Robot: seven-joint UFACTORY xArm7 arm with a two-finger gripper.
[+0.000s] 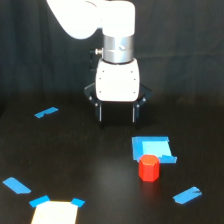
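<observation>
A red, many-sided block [149, 169] stands on the dark table at the front edge of a blue-bordered square [142, 146] with a pale centre. Its upper part covers some of that square's near border. Behind the square and to its left, my gripper [117, 118] hangs from the white arm, pointing down. The dark fingers are hard to make out against the black backdrop, but they look spread apart. Nothing shows between them, and the gripper is clear of the red block.
At the near left, a cream-coloured square item [54, 213] has blue tape around it, cut off by the frame edge. Blue tape strips lie at the left [16, 186], far left [46, 112] and near right [187, 195]. The table's middle is bare.
</observation>
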